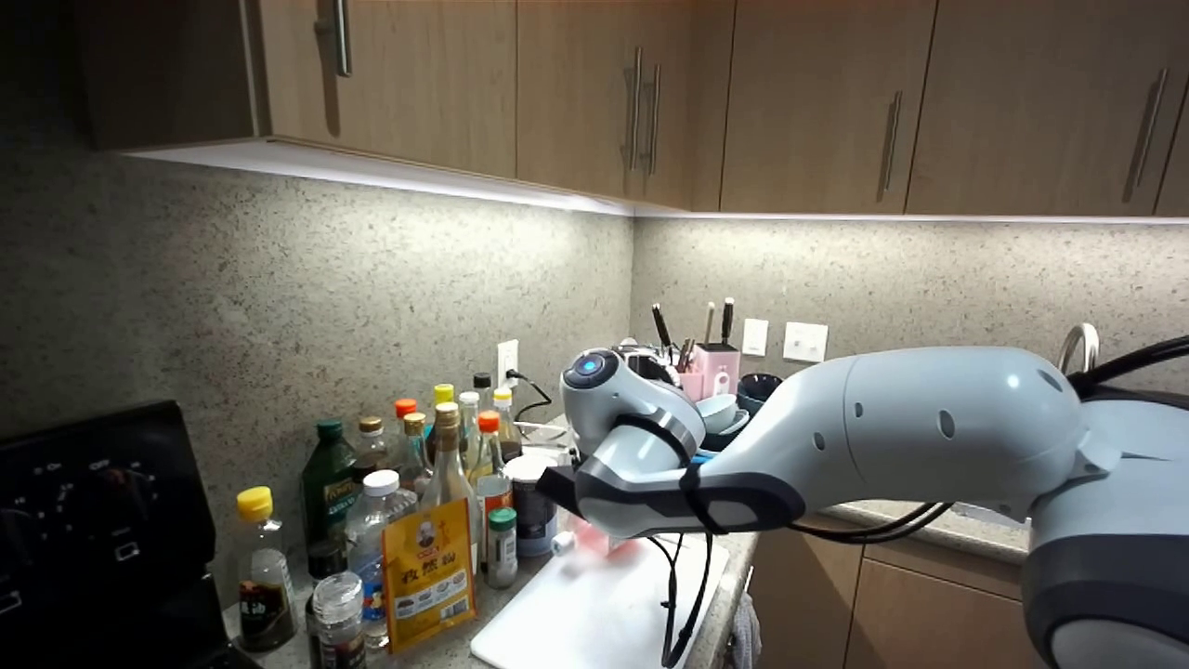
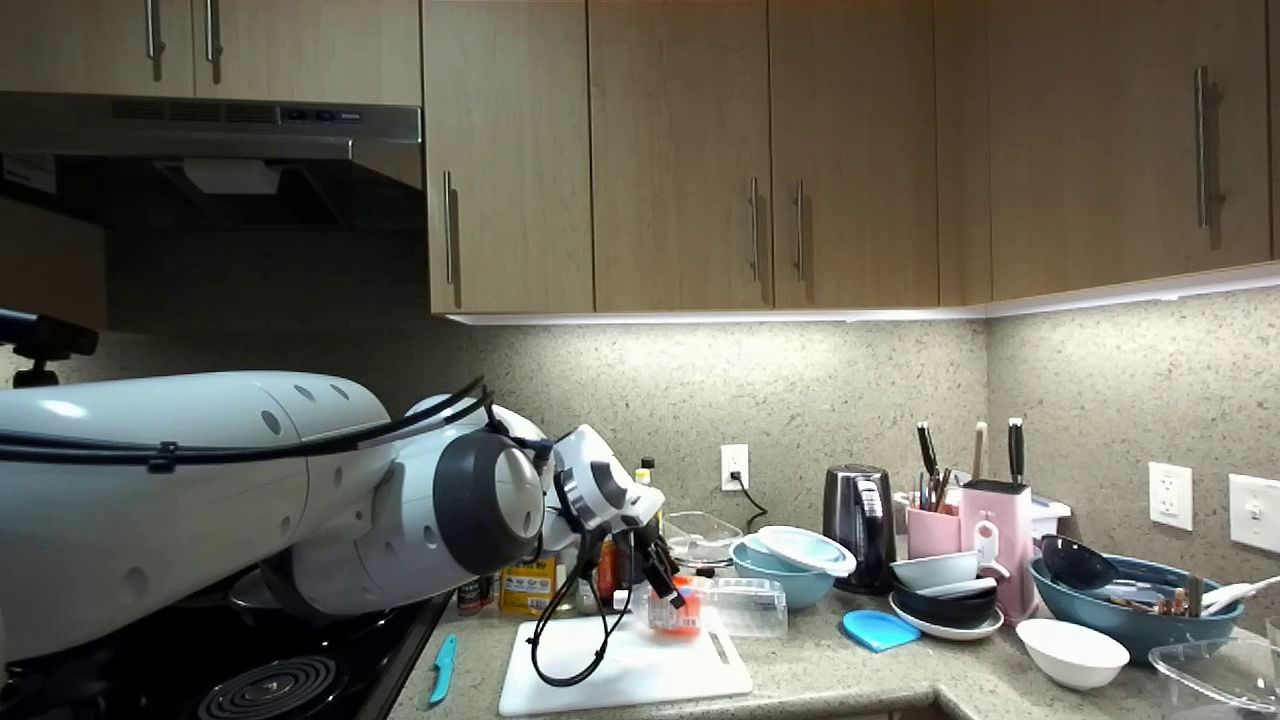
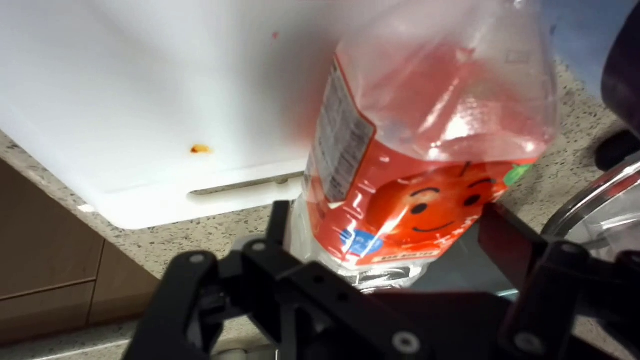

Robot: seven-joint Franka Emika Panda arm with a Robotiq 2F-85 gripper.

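Note:
A clear plastic bottle (image 2: 675, 612) with a red label bearing a smiling face lies tilted or on its side over the white cutting board (image 2: 600, 674). In exterior view 1 its white cap (image 1: 564, 543) points left. My gripper is open, and the wrist view shows its dark fingers (image 3: 277, 223) on either side of the bottle's labelled end. Whether the pads touch the bottle is hard to tell. From exterior view 2, the gripper (image 2: 660, 570) reaches down right above the bottle; in exterior view 1 the arm hides most of it.
Several sauce bottles and a yellow packet (image 1: 429, 574) crowd the wall side of the board. A clear container (image 2: 746, 607) and a blue bowl (image 2: 798, 584) stand just beyond it. At the left are a turquoise knife (image 2: 444, 670) and the stove (image 2: 270, 672). The board's front is bare.

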